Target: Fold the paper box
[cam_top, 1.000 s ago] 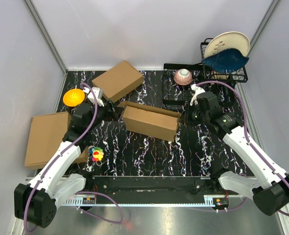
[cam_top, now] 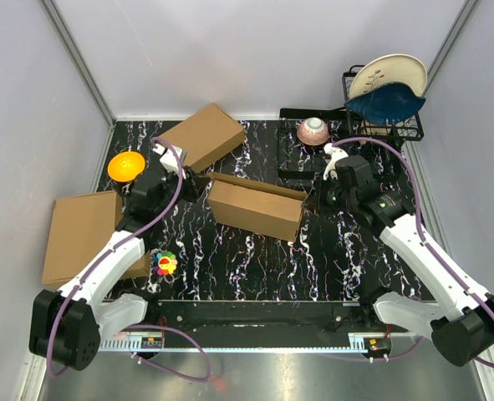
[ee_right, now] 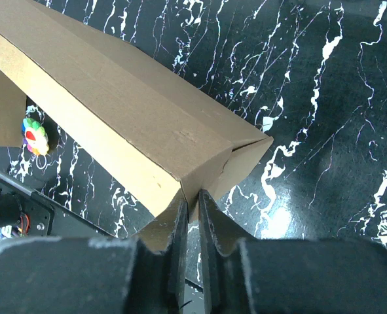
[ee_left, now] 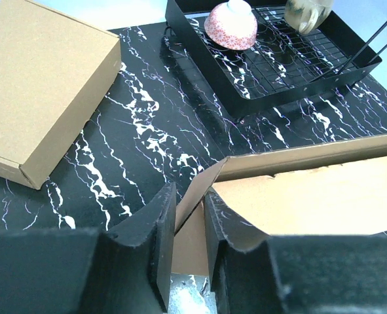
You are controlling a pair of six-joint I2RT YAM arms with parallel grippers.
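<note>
The brown paper box stands mid-table, long side across, with a raised strip of cardboard along its back edge. At its left end is my left gripper, its fingers parted around a thin upright flap in the left wrist view. My right gripper is at the box's right end. In the right wrist view its fingertips lie close together at the box's end corner, a narrow gap between them; whether they grip the cardboard there is unclear.
A flat brown box lies behind, and another at the left. A yellow bowl and a flower toy are near the left arm. A dish rack stands at back right. Table in front of the paper box is clear.
My left gripper has moved slightly right and forward to the box's left end. The right arm and the box look almost unmoved.
</note>
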